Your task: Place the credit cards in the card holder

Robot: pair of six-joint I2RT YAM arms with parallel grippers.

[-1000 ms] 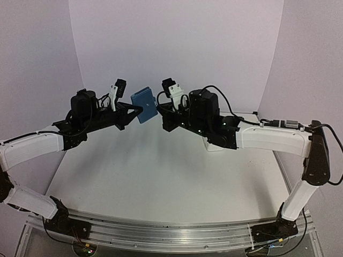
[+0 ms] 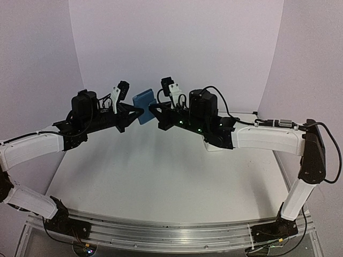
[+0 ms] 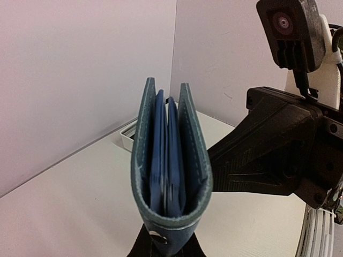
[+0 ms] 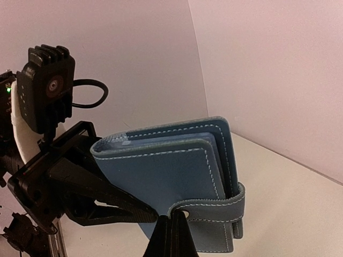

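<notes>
In midair, a blue leather card holder [image 2: 143,104] with stitched edges and a strap is held by my left gripper [image 2: 139,111], shut on it. The left wrist view shows it end-on, with blue inner sleeves [image 3: 166,155] between its covers. My right gripper [image 2: 152,109] is at the holder's right side; in the right wrist view its closed fingertips meet at the strap [image 4: 214,210], beside the snap. Whether anything thin is between them I cannot tell. No separate credit cards can be made out.
A white box [image 3: 127,140] stands at the back right of the table [image 2: 161,182], mostly hidden by the right arm in the top view. The rest of the tabletop is clear, with walls on three sides.
My right gripper has moved left and closer against the holder. My left gripper and the holder have shifted slightly toward the front since a second ago.
</notes>
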